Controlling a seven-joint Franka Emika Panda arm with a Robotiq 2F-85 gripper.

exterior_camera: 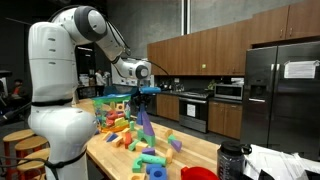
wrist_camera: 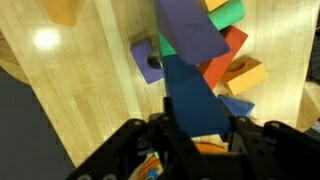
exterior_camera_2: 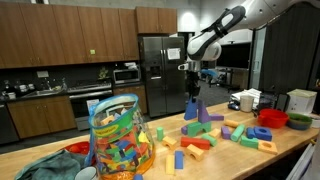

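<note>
In the wrist view my gripper is shut on a blue block (wrist_camera: 190,92), which fills the space between its fingers. Just beyond it lies a purple block (wrist_camera: 188,30), overlapping it in this view; whether the two touch, I cannot tell. Exterior view 2 shows the blue block (exterior_camera_2: 191,110) hanging point-down from the gripper (exterior_camera_2: 192,98), with the purple block (exterior_camera_2: 203,113) right beside it. From exterior view 1 the tall purple block (exterior_camera: 147,123) stands out below the gripper (exterior_camera: 141,100), and the blue one shows just beside it.
Several coloured blocks lie scattered on the wooden table, among them a red block (wrist_camera: 224,58), an orange block (wrist_camera: 246,75) and a green block (wrist_camera: 228,14). A clear bag of blocks (exterior_camera_2: 122,140) stands at one side. A black canister (exterior_camera: 231,160) and a red bowl (exterior_camera: 198,173) sit nearby.
</note>
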